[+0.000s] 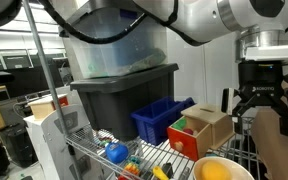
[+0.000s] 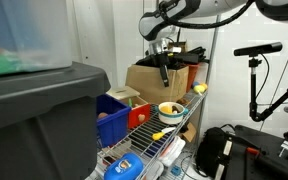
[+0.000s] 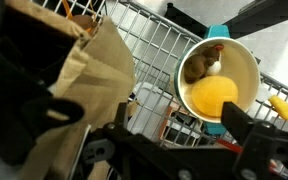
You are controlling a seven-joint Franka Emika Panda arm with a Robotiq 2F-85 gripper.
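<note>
My gripper (image 1: 256,112) is high above the wire rack, its dark fingers spread wide with nothing between them. In the wrist view the fingers (image 3: 117,135) also stand far apart. A pale bowl (image 2: 172,109) with a teal outside sits on the rack, below and to one side of the gripper. Inside the bowl lie a round orange-yellow object (image 3: 214,96) and a small brown object (image 3: 196,66), perhaps a toy. The brown paper bag (image 3: 104,75) stands close on the gripper's other side.
A wooden box (image 1: 201,128) and a blue bin (image 1: 162,118) stand behind the bowl. A large black tote (image 1: 129,95) fills the rack's far end. A rounded blue plastic case (image 1: 116,152) and a yellow object (image 2: 164,132) lie on the wire rack (image 2: 144,137).
</note>
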